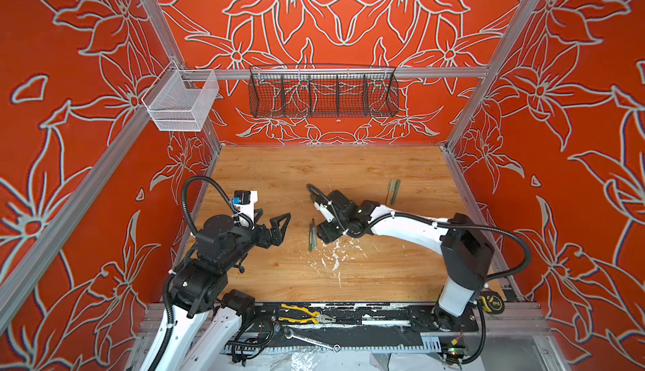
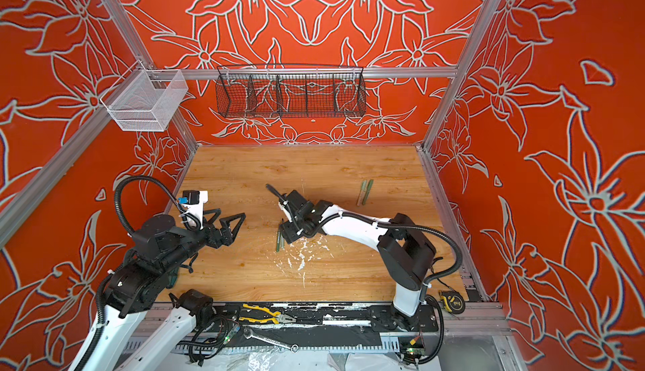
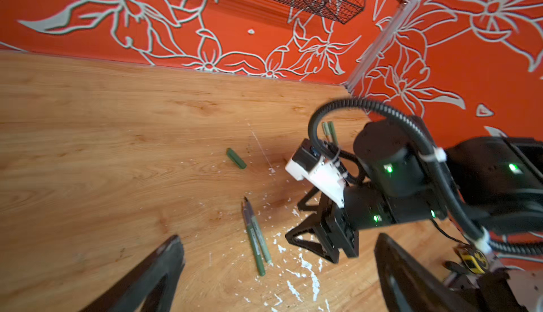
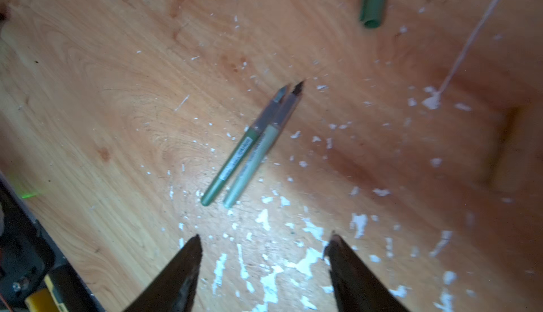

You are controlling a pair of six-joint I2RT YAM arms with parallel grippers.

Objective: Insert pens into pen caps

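Observation:
Two uncapped pens lie side by side mid-table: a dark green pen (image 4: 232,162) and a paler green pen (image 4: 254,162). Beyond their tips lies a dark green cap, also seen as a short green cap (image 3: 236,158) in the left wrist view. My right gripper hovers over the table close to the pens, part open, nothing between its fingers. To the left, my left gripper (image 1: 285,221) is open and empty, clear of the pens. A blurred tan piece (image 4: 515,148) lies at the right wrist view's edge; I cannot tell what it is.
At the back right lie two more green pens (image 1: 393,191). White flakes (image 1: 336,253) cover the tabletop around the middle. Pliers (image 1: 305,314), a wrench (image 1: 312,339) and a tape measure (image 1: 491,301) sit along the front. The back left of the table is free.

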